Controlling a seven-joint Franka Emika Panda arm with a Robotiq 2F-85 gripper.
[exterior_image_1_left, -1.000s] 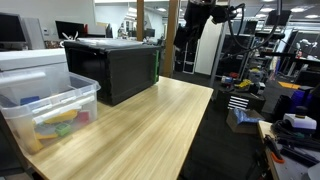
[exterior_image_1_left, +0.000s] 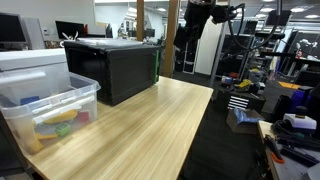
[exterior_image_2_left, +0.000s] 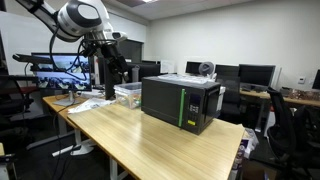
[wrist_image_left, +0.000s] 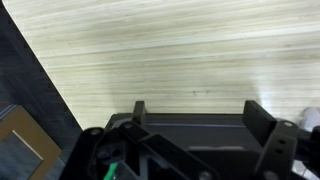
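Observation:
My gripper is open, its two black fingers set wide apart with nothing between them. In the wrist view it points down at the pale wooden table (wrist_image_left: 190, 60). The arm is raised, and the gripper (exterior_image_2_left: 122, 72) hangs well above the tabletop in the second exterior view. A black microwave (exterior_image_2_left: 182, 102) with a green strip on its front stands on the table. Beside it is a clear plastic bin (exterior_image_1_left: 50, 105) holding several colourful items. A dark surface (wrist_image_left: 195, 130) lies low in the wrist view, partly hidden by the fingers.
The front stretch of the table (exterior_image_1_left: 130, 135) is bare. Past its edge lies dark floor (exterior_image_1_left: 215, 150). A box (exterior_image_1_left: 242, 120) sits on the floor. Desks with monitors (exterior_image_2_left: 258, 78) and an office chair (exterior_image_2_left: 288, 130) stand behind.

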